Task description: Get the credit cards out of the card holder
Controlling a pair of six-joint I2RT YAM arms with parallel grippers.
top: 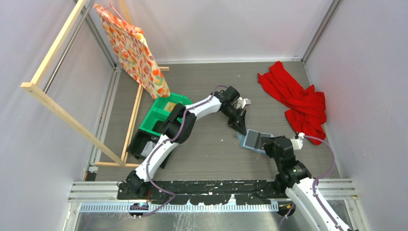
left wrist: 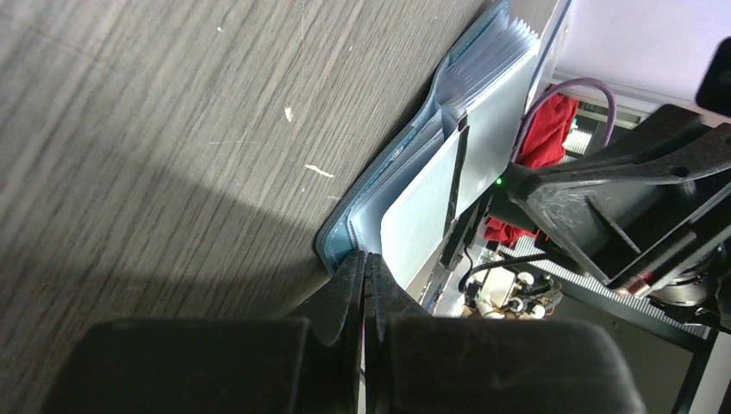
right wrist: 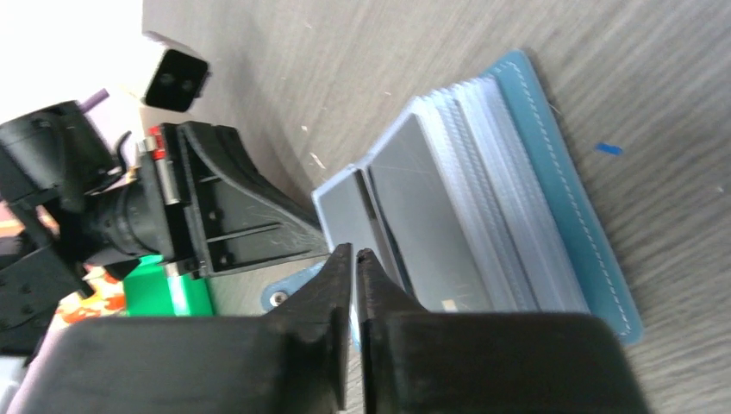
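Note:
A blue card holder [top: 250,144] with clear sleeves lies open on the grey table between my two grippers. In the right wrist view, dark grey panels [right wrist: 422,207] cover its sleeves and hide whether cards lie within. My left gripper [top: 243,133] is shut, its tips at the holder's left end; in the left wrist view they are at the near edge of the pale upper sleeve [left wrist: 420,211]. At the right end, the right gripper [top: 263,140] hangs over the holder. Its fingers [right wrist: 342,285] are close together with a narrow gap, and no card shows between them.
Crumpled red cloth [top: 300,101] lies at the back right. Green and black bins [top: 155,115] stand left, beneath the left arm, beside a wooden rack [top: 72,118] with a patterned cloth. Bare table surrounds the holder at front and back.

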